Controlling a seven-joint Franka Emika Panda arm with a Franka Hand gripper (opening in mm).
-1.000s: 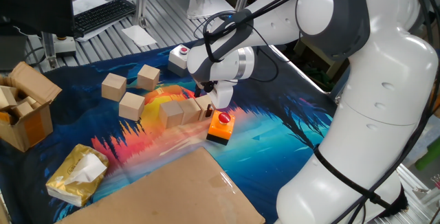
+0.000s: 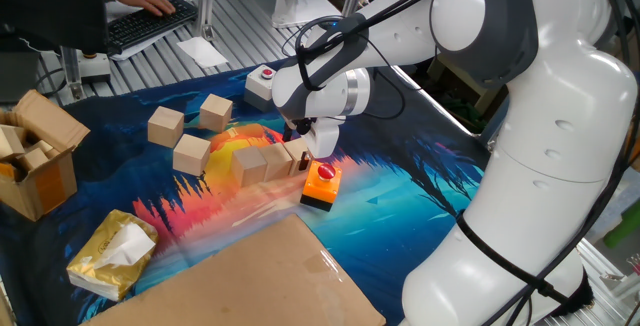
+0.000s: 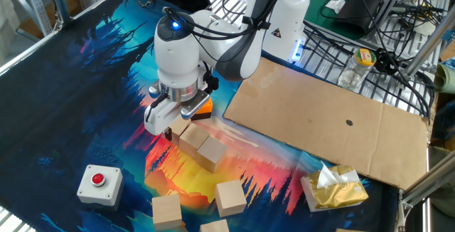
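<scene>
Three wooden blocks stand in a touching row: an end block (image 3: 180, 128), a middle block (image 3: 194, 139) and an outer block (image 3: 212, 154). My gripper (image 2: 298, 153) is down at the row's end nearest the orange button box (image 2: 321, 185). One dark finger (image 3: 168, 134) stands close against the end block's side in the second exterior view. The gripper body hides part of that block and the other finger, so whether the fingers press on it cannot be made out.
Three loose blocks, one of them a corner block (image 2: 166, 126), lie apart from the row. A grey button box (image 3: 100, 187), a tissue pack (image 2: 113, 255), an open carton of blocks (image 2: 40, 171) and a flat cardboard sheet (image 2: 250, 281) surround the work area.
A person's hand has come onto the keyboard at the back. The arm, gripper and blocks show no visible movement.
</scene>
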